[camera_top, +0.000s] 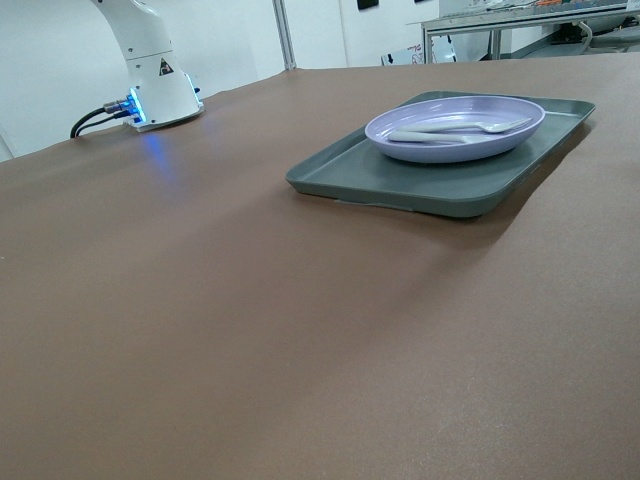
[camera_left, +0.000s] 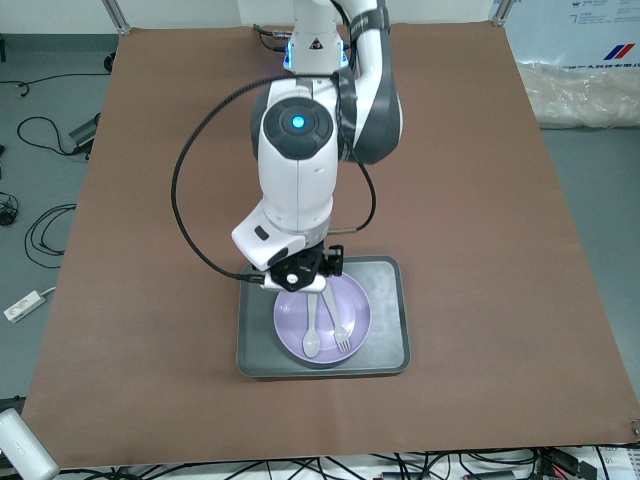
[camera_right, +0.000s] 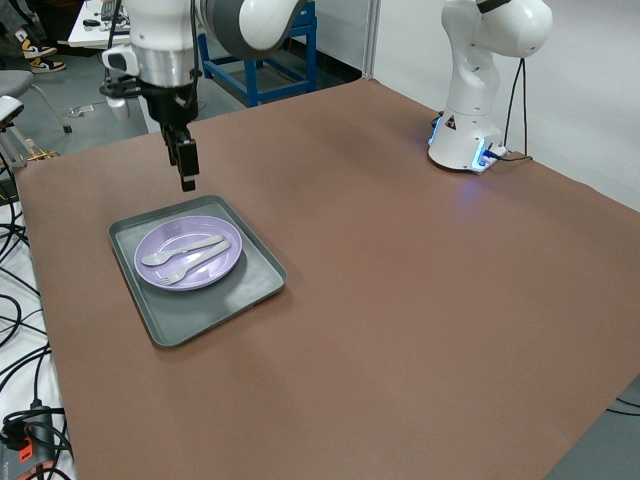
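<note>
A lilac plate (camera_left: 290, 330) rests in a grey-green tray (camera_left: 388, 310), with a pale spoon (camera_left: 311, 340) and fork (camera_left: 338, 333) lying side by side on it. In the right view my black gripper (camera_right: 187, 182) points down above the tray (camera_right: 180, 325), near its far edge; in the left view the wrist covers the upper part of the plate. Whether the fingers are open or shut cannot be told.
The brown tabletop (camera_right: 420, 330) is clear around the tray. My white arm base (camera_top: 165, 95) stands at the table's edge. Cables (camera_left: 300, 462) run along the near edge.
</note>
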